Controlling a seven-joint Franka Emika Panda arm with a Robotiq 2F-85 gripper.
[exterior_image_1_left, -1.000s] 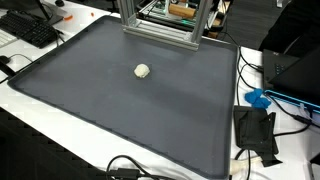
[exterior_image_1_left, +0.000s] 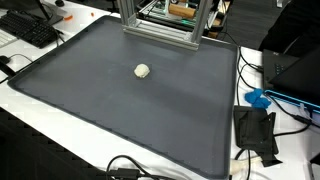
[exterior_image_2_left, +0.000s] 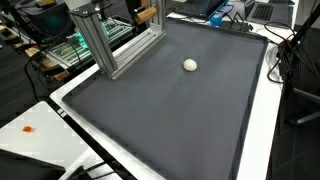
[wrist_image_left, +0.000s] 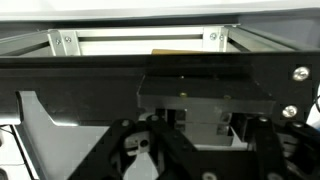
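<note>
In the wrist view my gripper is dark and blurred against a long black bar (wrist_image_left: 75, 95); its fingers do not show clearly, and I cannot tell what, if anything, is between them. A strip of something light brown (wrist_image_left: 185, 52) shows behind the bar, inside a pale metal frame (wrist_image_left: 135, 33). On the grey mat lies a small round cream-coloured thing (exterior_image_1_left: 142, 71), also seen in the second exterior view (exterior_image_2_left: 190, 65). The gripper cannot be made out in either exterior view.
A metal frame (exterior_image_1_left: 165, 34) stands at the mat's far edge, with an orange-brown piece (exterior_image_1_left: 182, 11) above it. Most of the grey mat (exterior_image_1_left: 130, 115) is bare. Cables, a blue item (exterior_image_1_left: 257, 98) and a black pouch (exterior_image_1_left: 255, 132) lie to the right.
</note>
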